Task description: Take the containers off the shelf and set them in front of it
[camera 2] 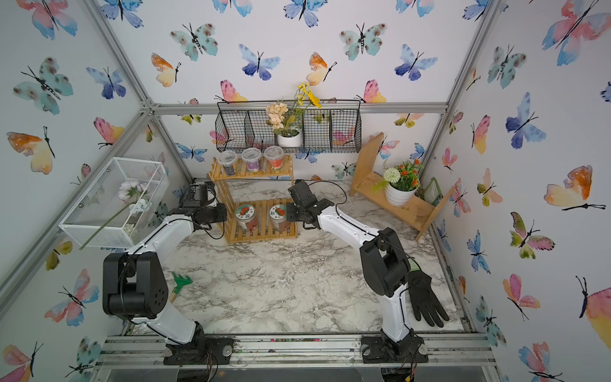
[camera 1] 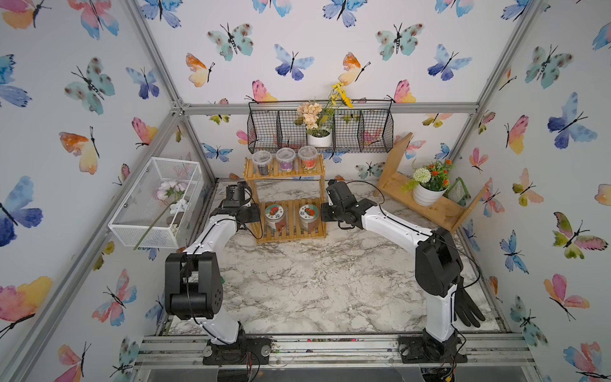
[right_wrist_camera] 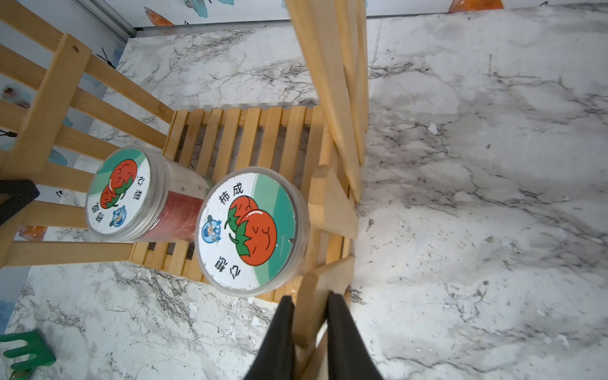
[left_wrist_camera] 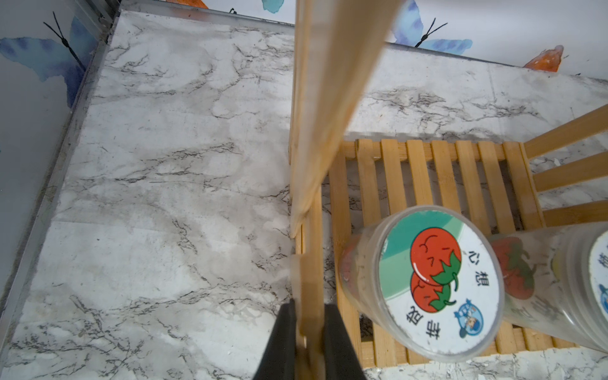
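A two-tier wooden slatted shelf [camera 1: 291,238] stands between my two arms. Two clear jars with tomato-print lids, a left jar [camera 1: 275,214] and a right jar [camera 1: 308,214], rest on its lower tier. Three smaller lidded tubs [camera 1: 285,159] line the top tier. At the shelf's left side, my left gripper is shut on a wooden edge of the frame. My right gripper clamps a matching wooden piece on the right side. Neither gripper touches a jar. Which jar holds seeds cannot be read.
A black wire basket [camera 1: 347,130] with a potted plant hangs behind the shelf. To the left is a white mesh basket [camera 1: 143,219]; to the right, a wooden stand [camera 1: 407,194] with flowers. A black glove [camera 2: 425,296] lies front right. The front middle of the table is clear.
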